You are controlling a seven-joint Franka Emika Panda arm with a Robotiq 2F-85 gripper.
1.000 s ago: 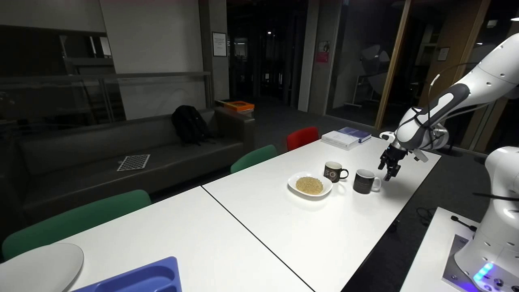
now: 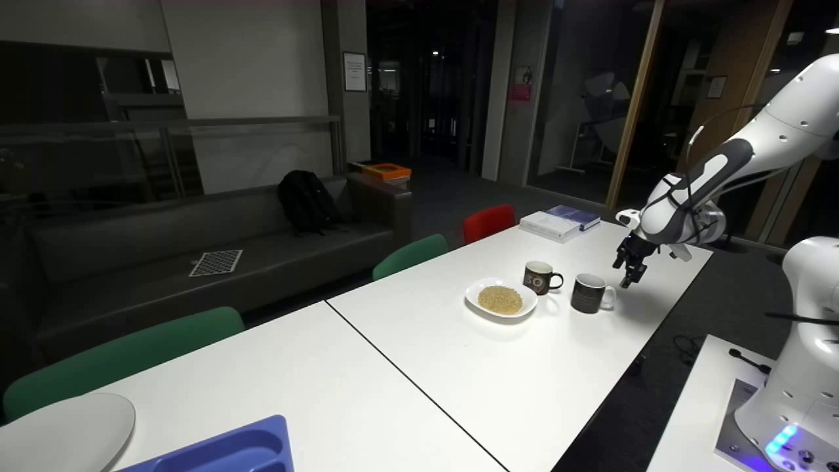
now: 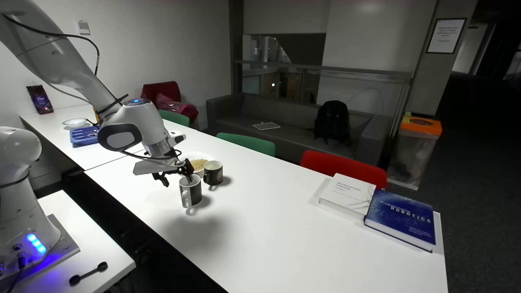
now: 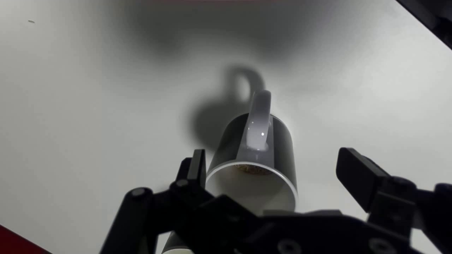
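Observation:
A dark mug with a white handle (image 2: 587, 294) stands upright on the table; in the wrist view some brown grains (image 4: 253, 169) show inside the mug (image 4: 283, 141). My gripper is open, one finger to each side of that mug, with a wide gap on the right. From the first exterior view, my gripper (image 2: 630, 267) hangs just off the handle side, above the table. A second dark mug (image 2: 538, 278), with a number on it, stands behind. Near it is a white plate (image 2: 477, 301) bearing a heap of tan grains (image 2: 500, 299).
Two books, one white (image 3: 346, 192) and one blue (image 3: 400, 218), lie at the table's far end. A blue tray (image 2: 236, 450) and a pale round plate (image 2: 71, 436) sit at the opposite end. Broad stretches of white table (image 3: 273, 234) are bare.
My gripper and forearm have shifted very slightly, with the fingertips a touch higher. Both mugs and the plate stand where they were.

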